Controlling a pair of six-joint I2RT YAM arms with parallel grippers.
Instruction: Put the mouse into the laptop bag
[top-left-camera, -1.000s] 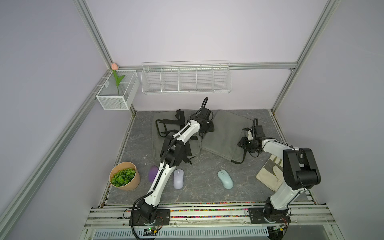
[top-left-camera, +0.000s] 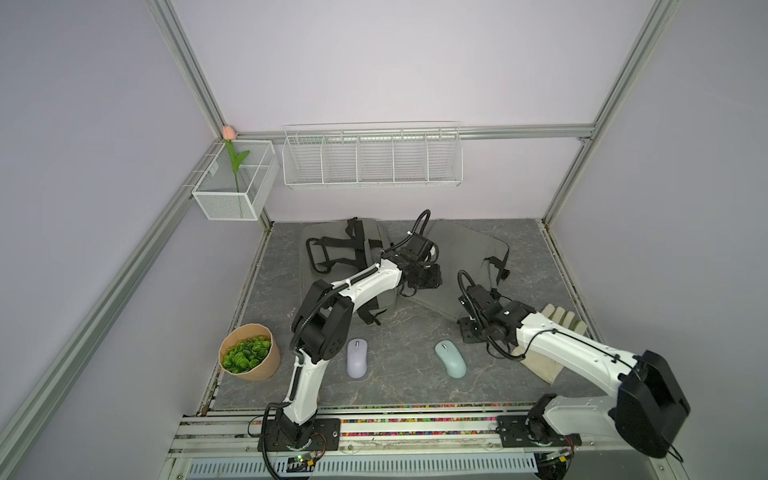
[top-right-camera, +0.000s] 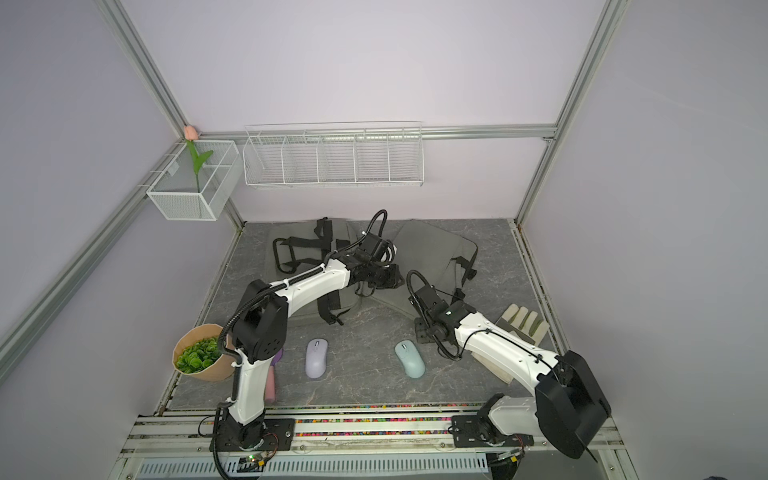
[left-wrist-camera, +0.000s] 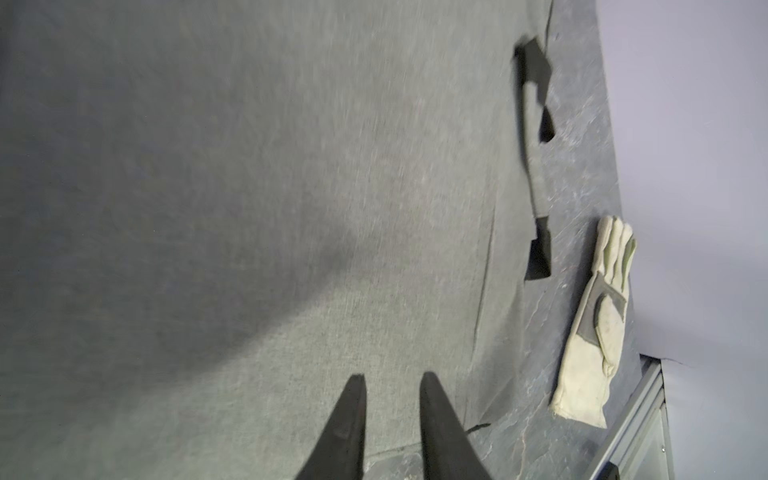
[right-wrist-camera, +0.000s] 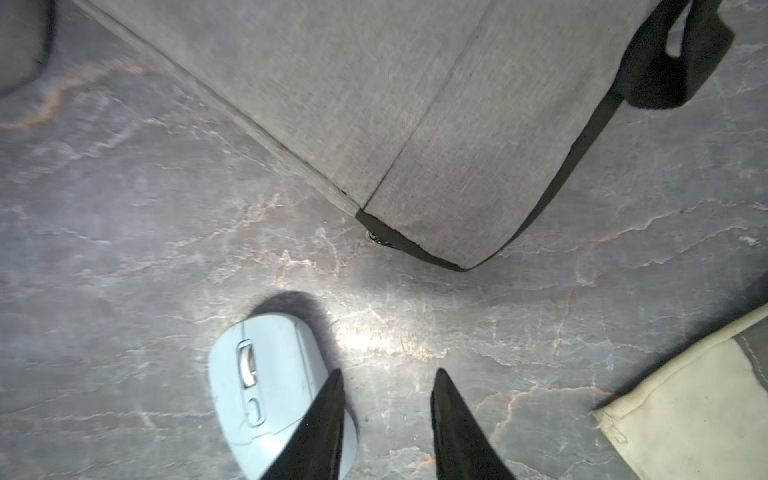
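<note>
The grey laptop bag lies opened out at the back, its strapped half (top-left-camera: 312, 240) on the left and a plain panel (top-left-camera: 460, 248) on the right. In front of it rest a light-blue mouse (top-left-camera: 450, 359) and a lavender mouse (top-left-camera: 357, 357). Over the plain panel hovers my left gripper, parted, with mostly bag cloth seen beyond its fingers. My right gripper stands open above the table by the bag's front corner. The light-blue mouse (right-wrist-camera: 272, 392) shows just left of it, partly behind a finger (right-wrist-camera: 316, 436). Neither gripper holds anything.
A beige glove (top-left-camera: 546, 364) lies at the right, partly under my right arm. A plant pot (top-left-camera: 268, 368) stands front left. Purple and pink items (top-right-camera: 269, 384) are partly hidden by my left arm. Wire baskets (top-left-camera: 372, 160) hang at the back. Bare table surrounds both mice.
My right gripper has left the bag's right-hand strap and come forward and left towards the light-blue mouse. My left gripper has shifted right and forward over the plain panel. Both mice are unmoved.
</note>
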